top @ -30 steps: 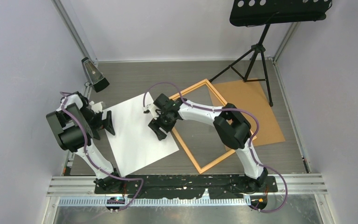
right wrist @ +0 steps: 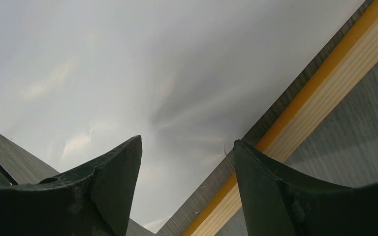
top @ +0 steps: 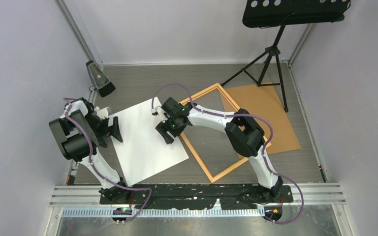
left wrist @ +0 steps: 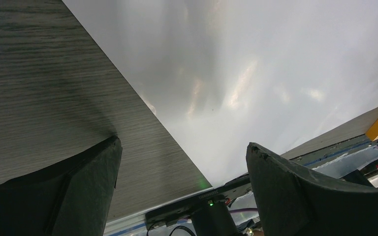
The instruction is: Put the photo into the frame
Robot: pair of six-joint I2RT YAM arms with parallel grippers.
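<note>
A large white sheet, the photo [top: 147, 155], lies flat on the grey table at a slant. To its right is the empty wooden frame [top: 197, 158], with bare tabletop showing through it. At the photo's left edge my left gripper stands open, one finger [left wrist: 295, 189] over the sheet and the other over the table. Over the photo's right edge hangs my right gripper, also open. One of its fingers [right wrist: 115, 184] is above the sheet and the other overlaps the frame's wooden side [right wrist: 295, 113] in the right wrist view. Nothing is between either pair of fingers.
A brown board [top: 280, 125] lies at the right, partly under the frame. Behind it stands a black music stand [top: 273, 49]. A dark lamp-like object [top: 100, 78] is at the back left. Bare table [top: 142, 81] shows behind the photo.
My right gripper has shifted very slightly towards the back over the photo's right edge. The left gripper, the photo and the frame look unmoved.
</note>
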